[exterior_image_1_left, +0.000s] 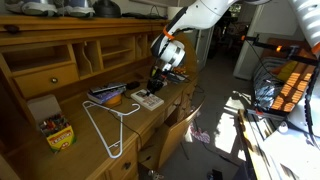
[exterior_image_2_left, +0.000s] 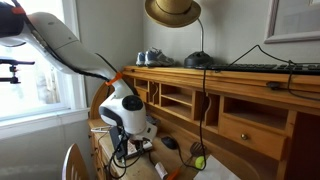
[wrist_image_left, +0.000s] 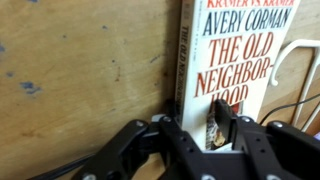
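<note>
A paperback book (wrist_image_left: 238, 55) with a white cover and red and black lettering lies on the wooden desk, its spine toward the left in the wrist view. My gripper is low over the book's near end. A gap shows between its dark fingers, with the spine and part of the cover inside that gap; whether either finger touches the book cannot be told. In exterior view 1, the gripper (exterior_image_1_left: 157, 77) is at the desk's far end, beyond a pale book (exterior_image_1_left: 148, 100). The white arm (exterior_image_2_left: 128, 116) hides much of that spot in exterior view 2.
A white hanger (exterior_image_1_left: 112, 130) lies nearer on the desk, past a dark-topped item (exterior_image_1_left: 104, 94). A crayon box (exterior_image_1_left: 57, 132) stands at the near left. Wooden cubbies (exterior_image_1_left: 48, 78) line the back. In the wrist view, bare wood is left of the book.
</note>
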